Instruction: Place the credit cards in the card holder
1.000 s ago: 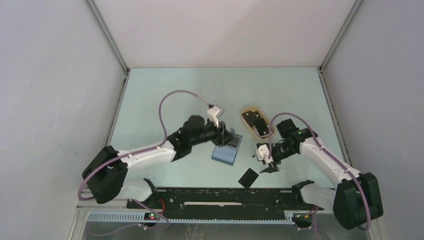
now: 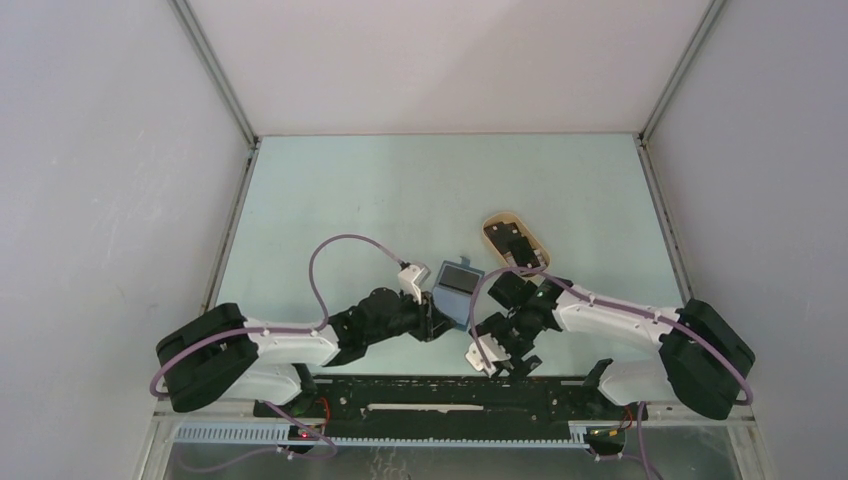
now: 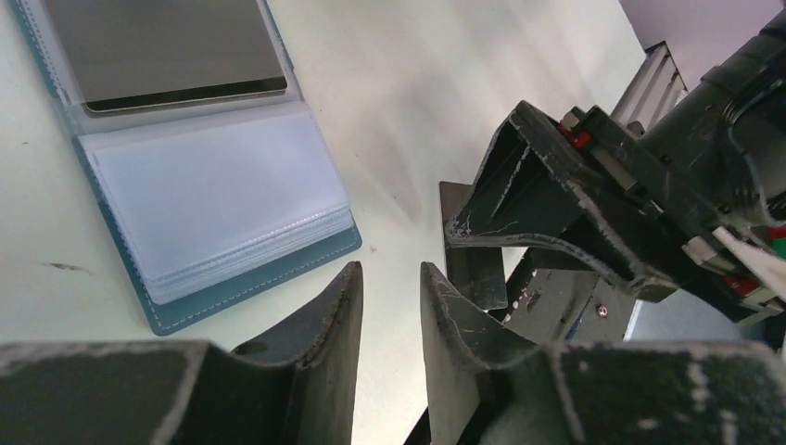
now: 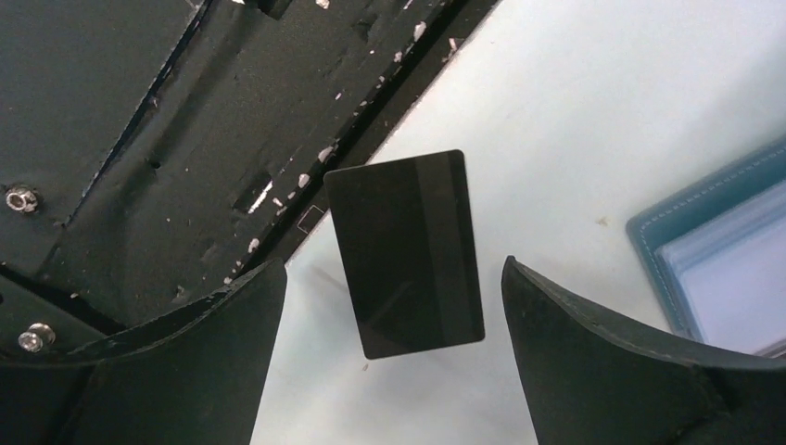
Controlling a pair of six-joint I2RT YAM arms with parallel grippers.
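Observation:
A black card (image 4: 404,255) lies on the table near its front edge, between the open fingers of my right gripper, which hangs over it. The blue card holder (image 3: 213,199) lies beside it, with clear plastic sleeves and a dark card in its upper part, also seen in the top view (image 2: 458,285). My left gripper is beside the holder's lower right corner, its fingers part open with nothing between them. In the left wrist view the right gripper covers part of the loose card.
A tan tray (image 2: 515,235) with several dark cards stands behind, to the right of the holder. The back and left of the table (image 2: 360,190) are clear. A dark metal edge (image 4: 185,120) borders the front.
My right gripper has moved left and toward the front, over the loose card. My left gripper has moved toward the front, down to the holder's lower end.

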